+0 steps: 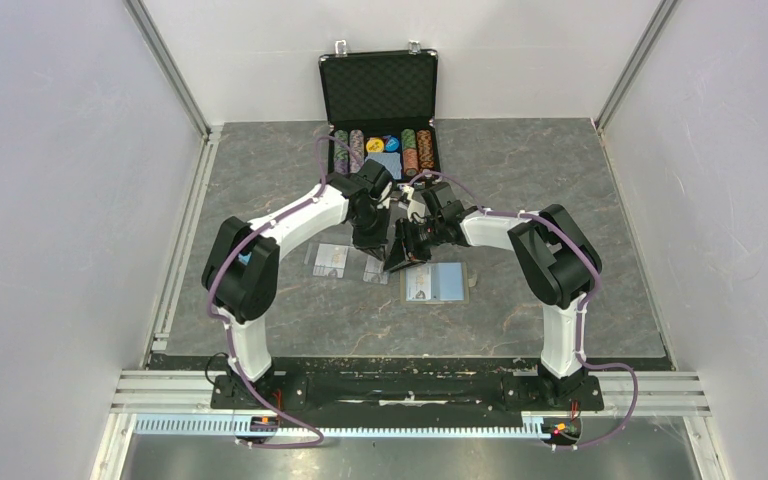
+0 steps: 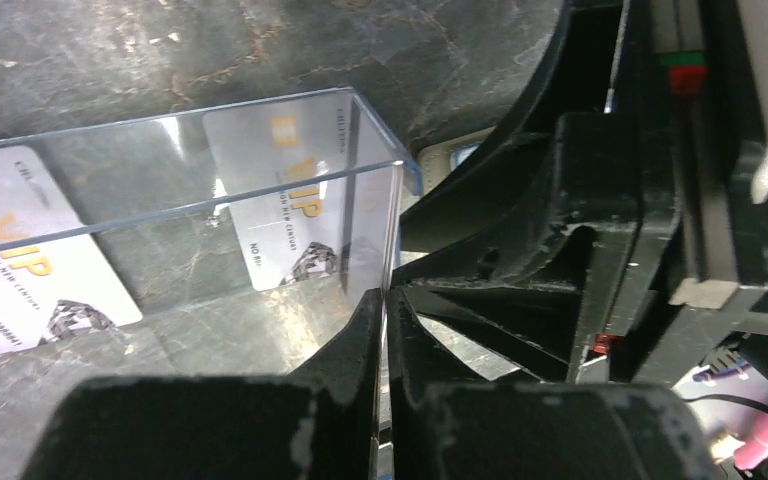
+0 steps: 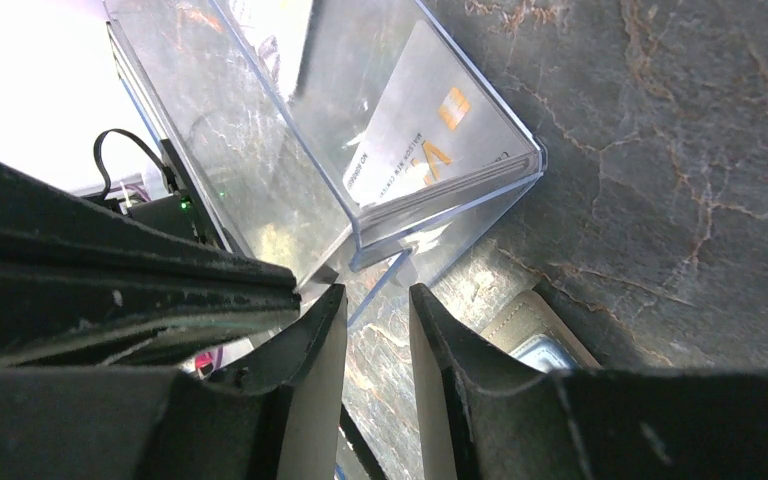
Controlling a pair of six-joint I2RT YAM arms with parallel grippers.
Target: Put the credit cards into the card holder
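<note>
White VIP cards (image 2: 280, 210) lie at or behind a clear plastic holder (image 3: 260, 110), seen in both wrist views; another card (image 2: 35, 290) is farther left. My left gripper is shut at the holder's near end edge, with a thin upright strip at its tips; whether it grips that is unclear. My right gripper is at the same end of the holder, beside the left one, its fingertips close together around a clear part of the holder. In the top view both grippers meet over the middle of the table.
A light-blue card case (image 1: 445, 283) lies at front right. An open chip case (image 1: 378, 80) stands at the back against the wall. The table's right side is otherwise clear.
</note>
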